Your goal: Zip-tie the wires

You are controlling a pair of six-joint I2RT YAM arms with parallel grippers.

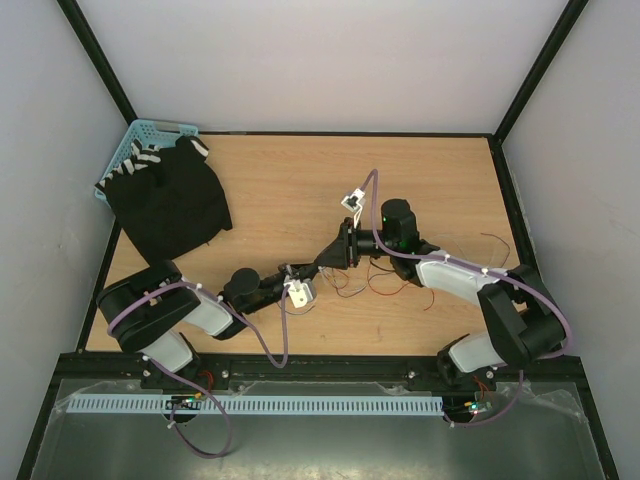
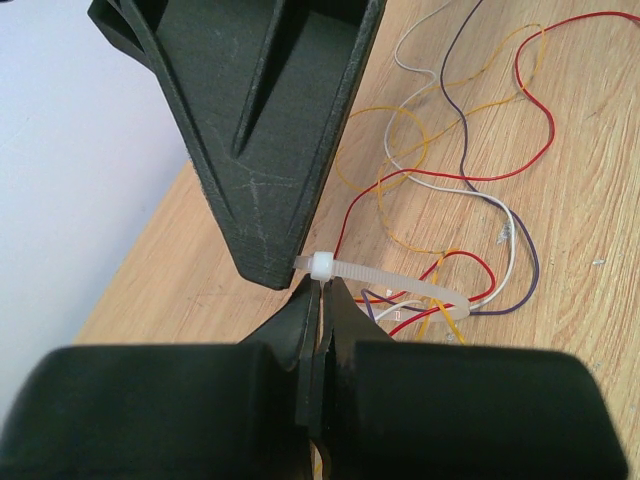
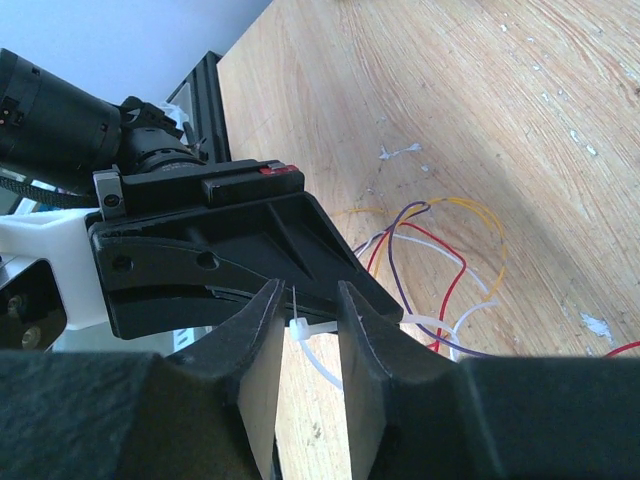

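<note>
A translucent white zip tie (image 2: 400, 279) loops around the bundle of thin wires (image 2: 497, 210), coloured red, white, yellow and purple. My left gripper is shut, its fingertips on the tie just by the tie's square head. Coming in from the right, my right gripper stands part open; the zip tie head (image 3: 299, 329) and its short upright tail appear between its fingers in the right wrist view. No contact between those fingers and the tail can be made out. In the top view both grippers meet tip to tip, hiding the tie.
A blue basket (image 1: 148, 133) with a black cloth (image 1: 170, 200) draped over it stands at the back left. Loose wire ends (image 1: 400, 288) spread under the right arm. The back middle of the wooden table (image 1: 300, 175) is clear.
</note>
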